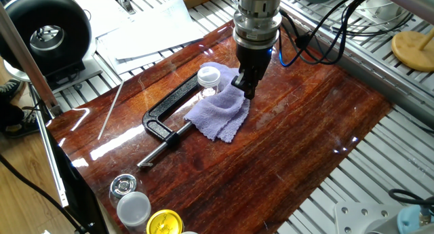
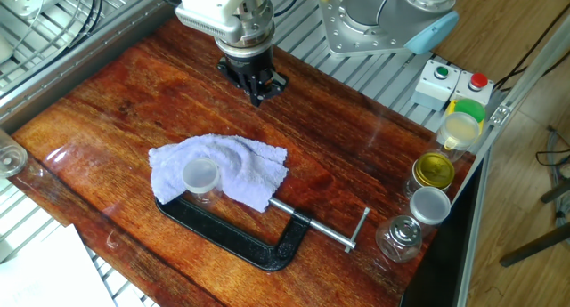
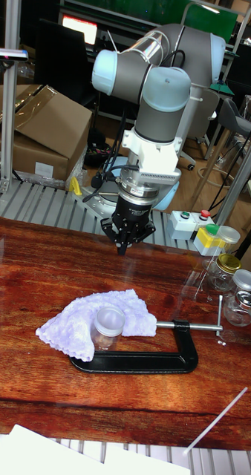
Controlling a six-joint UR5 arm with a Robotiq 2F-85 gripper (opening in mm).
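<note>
A lilac cloth (image 1: 221, 115) lies rumpled on the glossy brown wooden table, partly over a black G-clamp (image 2: 233, 240). Against the cloth, within the clamp's frame, stands a small clear jar with a whitish lid (image 3: 110, 320). My gripper (image 2: 256, 100) points downward in the air, on the robot-base side of the cloth and apart from it. Its dark fingers overlap in these views, so their spacing is unclear. No object shows hanging from them.
Several jars, including one with a yellow lid (image 2: 435, 170) and one with a frosted lid (image 2: 429, 206), stand together near a table edge. Beyond that edge sits a button box (image 2: 436, 81). Much of the wooden table (image 1: 298, 146) is bare.
</note>
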